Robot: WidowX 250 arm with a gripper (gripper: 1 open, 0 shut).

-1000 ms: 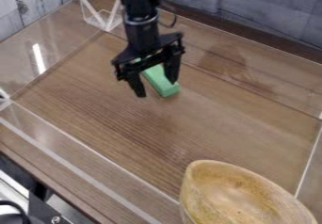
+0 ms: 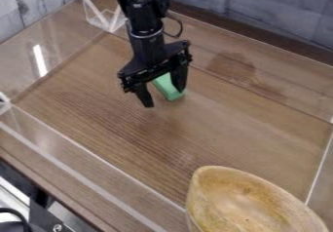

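My black gripper [image 2: 158,78] hangs down from the top centre of the camera view, its fingers spread apart and open over a green object [image 2: 166,86]. The green object lies on the brown wooden table [image 2: 92,129], mostly between and just behind the two fingers and partly hidden by them. I cannot tell whether the fingers touch it.
A large yellow bowl [image 2: 250,202] stands at the bottom right. Something white and wiry [image 2: 104,12] is at the top left, and a dark cable lies at the bottom left corner. Most of the table around the gripper is clear.
My gripper has shifted slightly and now sits more over the green object, covering more of it. The green object appears to be in the same place.
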